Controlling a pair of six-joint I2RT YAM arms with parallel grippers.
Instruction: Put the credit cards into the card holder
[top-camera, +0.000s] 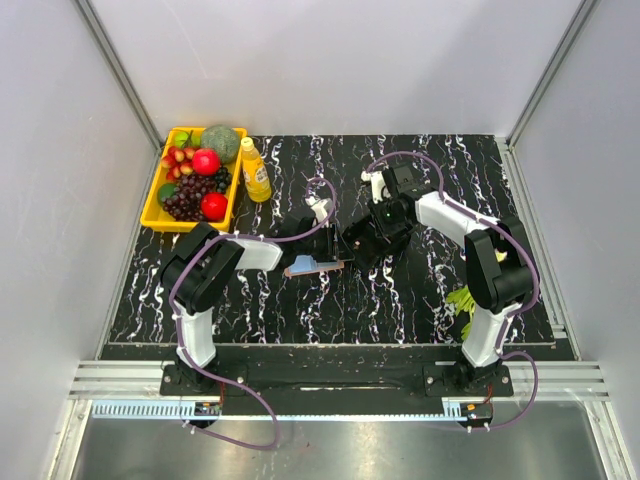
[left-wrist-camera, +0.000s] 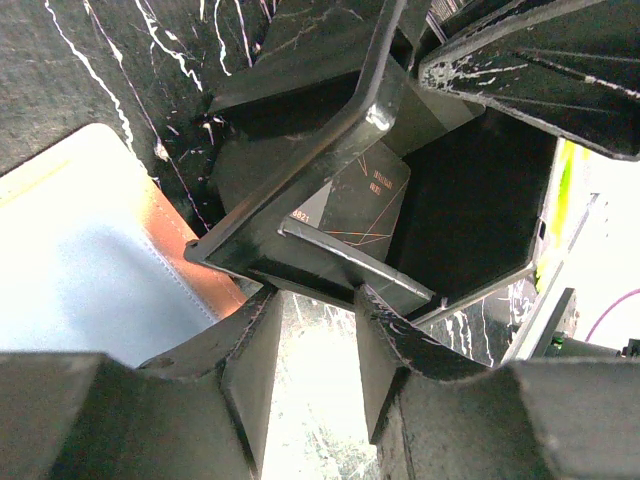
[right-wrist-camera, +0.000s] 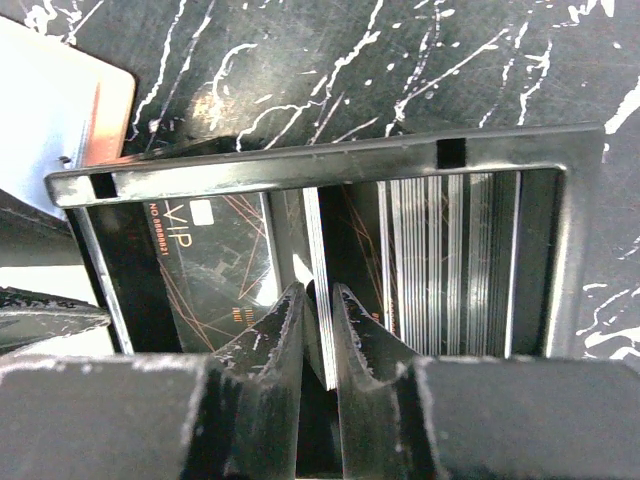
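The black card holder (top-camera: 372, 240) lies at the table's middle between both grippers, with dark cards printed VIP (right-wrist-camera: 200, 255) and several cards on edge (right-wrist-camera: 430, 260) inside. My left gripper is at the holder's frame, its fingers either side of the lower rim; whether they grip it is unclear. My right gripper is over the holder's interior, its fingertips close around the edge of a thin pale card (right-wrist-camera: 318, 260). A blue-and-salmon flat pad (left-wrist-camera: 100, 250) lies beside the holder, under the left arm.
A yellow fruit basket (top-camera: 155, 210) and a yellow bottle (top-camera: 255, 175) stand at the back left. Yellow-green items (top-camera: 462, 300) lie at the right under the right arm. The table's front and back middle are mostly clear.
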